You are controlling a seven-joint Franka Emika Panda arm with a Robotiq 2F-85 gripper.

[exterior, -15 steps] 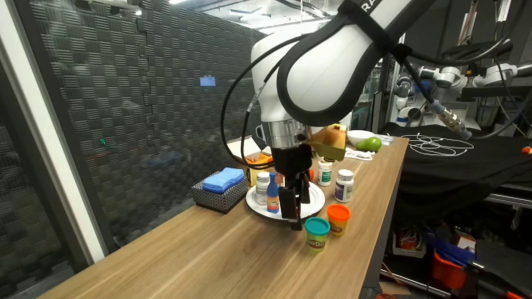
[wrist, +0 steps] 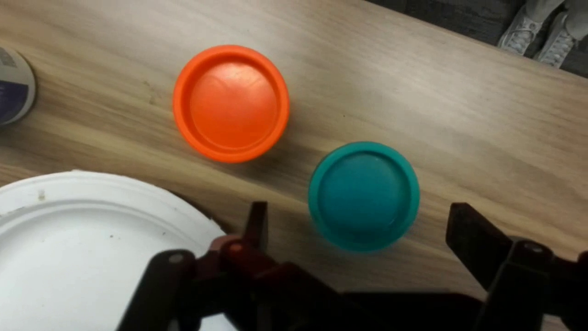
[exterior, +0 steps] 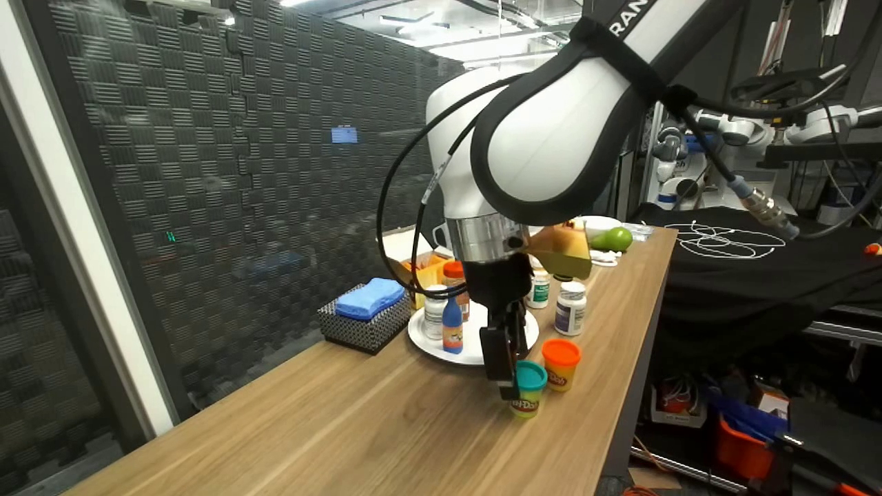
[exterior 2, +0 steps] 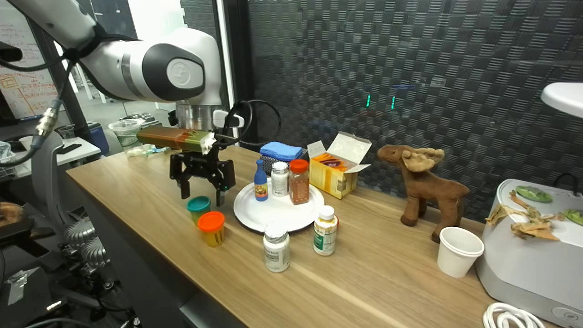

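My gripper is open, its two fingers set wide apart above the teal-lidded Play-Doh tub (wrist: 364, 196). In the wrist view that tub lies between the fingers and a little ahead of them, with nothing held. Beside it stands the orange-lidded Play-Doh tub (wrist: 231, 105), upright and outside the fingers. In exterior view 2 the gripper (exterior 2: 202, 199) hangs over the teal tub (exterior 2: 199, 207), nearer the wall than the orange tub (exterior 2: 211, 227). A white plate (exterior 2: 248, 216) carries a blue bottle (exterior 2: 261, 183), a white bottle (exterior 2: 279, 179) and a red-capped spice jar (exterior 2: 299, 183).
Two white pill bottles, one purple-labelled (exterior: 570, 308) and one green-labelled (exterior 2: 325, 232), stand past the plate. A mesh box with a blue sponge (exterior: 369, 299), a yellow tea box (exterior 2: 333, 175) and a toy moose (exterior 2: 426, 188) line the wall. Bare table (exterior: 314, 421) fills the near left.
In exterior view 1 my open gripper has shifted right and lower, away from the plate, and now partly covers the teal-lidded tub. The tubs and bottles have stayed put.
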